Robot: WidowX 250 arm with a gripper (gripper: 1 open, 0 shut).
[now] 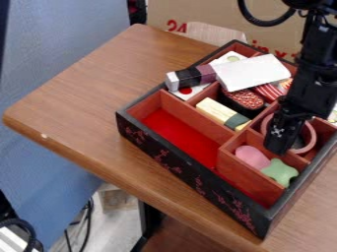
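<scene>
A black bento-style box with red compartments [180, 140] sits on the wooden table. My black gripper [287, 126] is low in the right compartment at a pink ring [306, 142]; its fingertips are too dark and small to tell open from shut. Nearby lie a pink oval piece [251, 156] and a green piece [279, 171]. Toward the back are a yellow block [220, 111], a dark patterned round piece [241, 99], a white rectangle [250, 72] and a purple-and-pink block [190, 78].
The left part of the wooden table [93, 113] is clear. A cardboard box [211, 17] stands behind. Cables lie below the table at the lower left.
</scene>
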